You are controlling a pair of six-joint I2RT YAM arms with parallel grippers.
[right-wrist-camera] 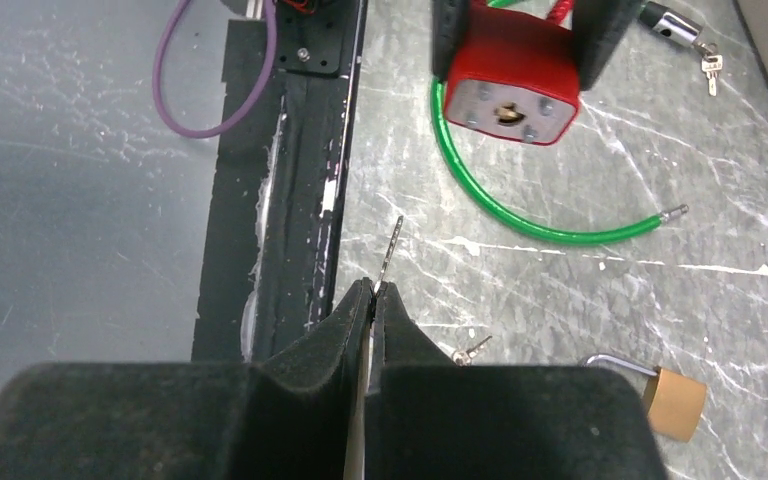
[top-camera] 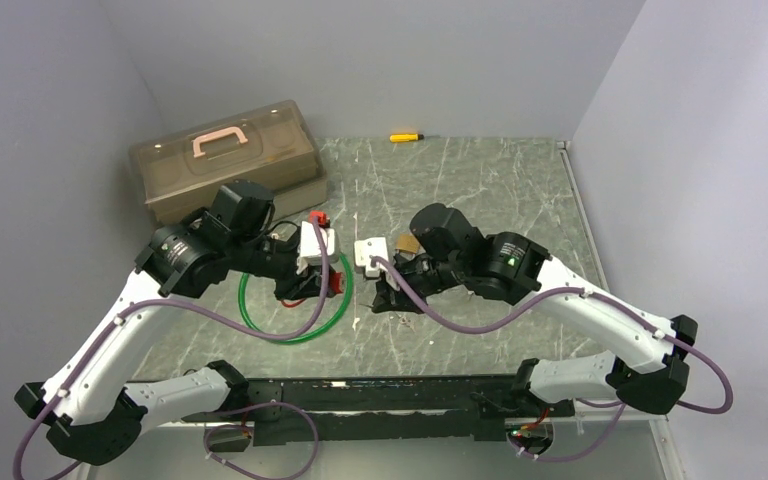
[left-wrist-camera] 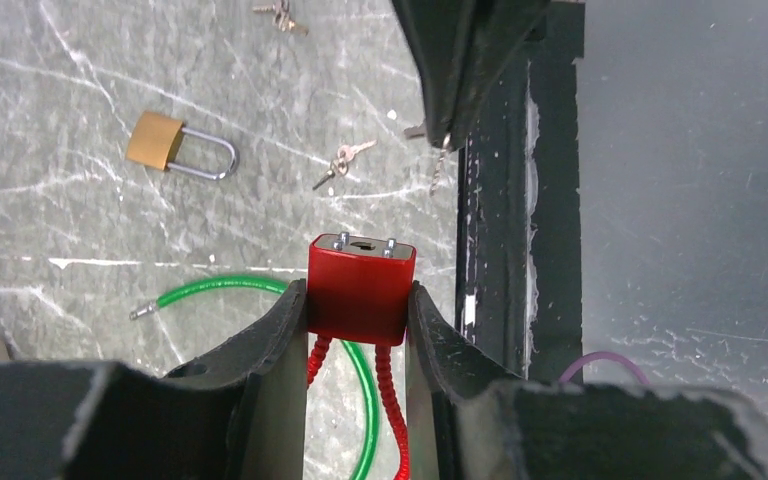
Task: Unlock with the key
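A red lock block with red cables is held by my left gripper, its keyhole face pointing toward my right arm; the same block [right-wrist-camera: 508,85] appears at the top of the right wrist view. My right gripper is shut on a thin metal piece [right-wrist-camera: 394,238], apparently the key or a pick, sticking out from the fingertips below and left of the block, apart from it. On the table lie a brass padlock [left-wrist-camera: 155,141], loose keys [left-wrist-camera: 345,158] and a small cylinder lock with keys [right-wrist-camera: 670,22].
A lidded toolbox [top-camera: 230,150] stands at the back left. A yellow screwdriver [top-camera: 405,138] lies at the back. A green hose [top-camera: 290,340] lies under the left arm. The dark table edge [top-camera: 380,392] runs along the front; the back right is clear.
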